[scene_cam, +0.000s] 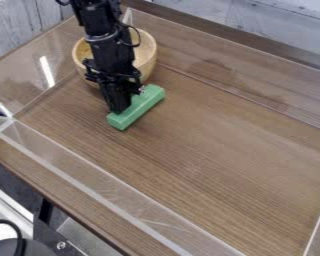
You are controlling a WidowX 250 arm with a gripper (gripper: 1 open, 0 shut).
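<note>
The black gripper [120, 84] points down at the near-left end of a green block [137, 109] lying on the wooden table. Its fingertips are dark and small, so whether anything sits between them is hard to make out. A tan round bowl [141, 64] stands just behind the arm, partly hidden by it.
The wooden table [216, 160] is clear to the right and in front. A dark object [5, 237] is at the bottom-left corner, and a strip of clutter shows along the left edge.
</note>
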